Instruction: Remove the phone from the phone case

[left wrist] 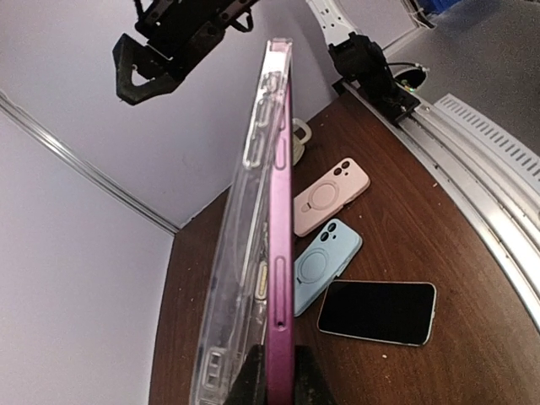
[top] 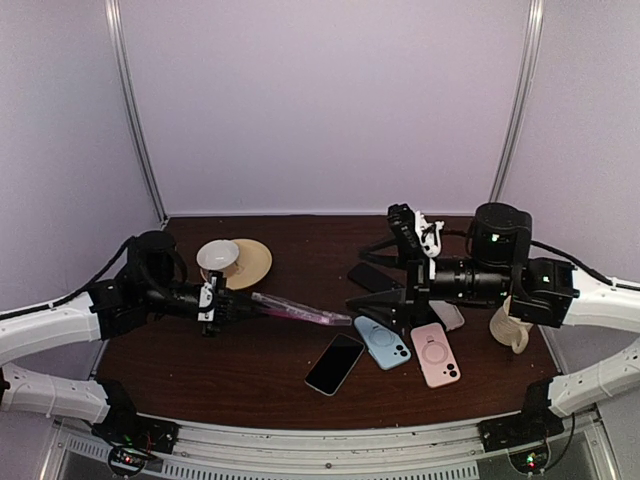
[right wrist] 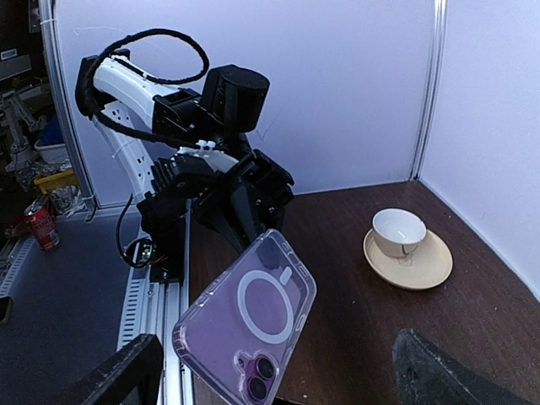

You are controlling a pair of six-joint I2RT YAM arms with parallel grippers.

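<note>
In the top view my left gripper (top: 250,303) is shut on one end of a purple phone in a clear case (top: 305,310), held above the table. The right wrist view shows its purple back (right wrist: 253,304) with a pale ring and two dark camera circles. Seen nearly edge-on in the left wrist view, the case (left wrist: 232,253) has clear walls beside a pink strip. Whether the phone is fully seated inside cannot be told. My right gripper (top: 372,277) stands open, apart from the case's free end, its fingers (right wrist: 422,375) spread around nothing.
A black-screened phone (top: 335,364), a blue case (top: 382,343) and a pink case (top: 435,355) lie on the table. To the right of the right gripper is a beige mug (top: 511,329). A white bowl (top: 218,256) and a beige plate (top: 254,264) stand at the back left.
</note>
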